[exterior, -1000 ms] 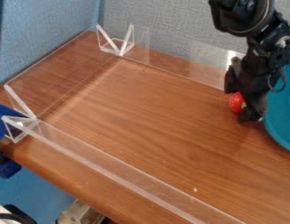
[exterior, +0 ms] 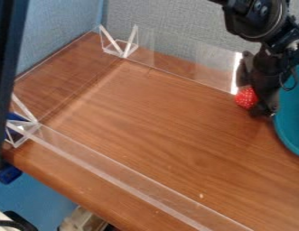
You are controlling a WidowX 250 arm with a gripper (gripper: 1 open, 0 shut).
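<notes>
My gripper (exterior: 256, 101) hangs down at the right of the wooden table, beside a teal bin or bowl (exterior: 288, 126). A red textured ball-like object (exterior: 245, 97) sits at the gripper's lower left, partly covered by the dark fingers. The fingers are dark and overlap, so I cannot see clearly whether they touch it.
Clear acrylic barriers with white corner brackets (exterior: 117, 43) run along the back and the front left (exterior: 127, 180). Grey walls stand behind. The middle and left of the wooden surface (exterior: 139, 126) are clear.
The gripper has shifted slightly, and more of the red object shows now than a second ago.
</notes>
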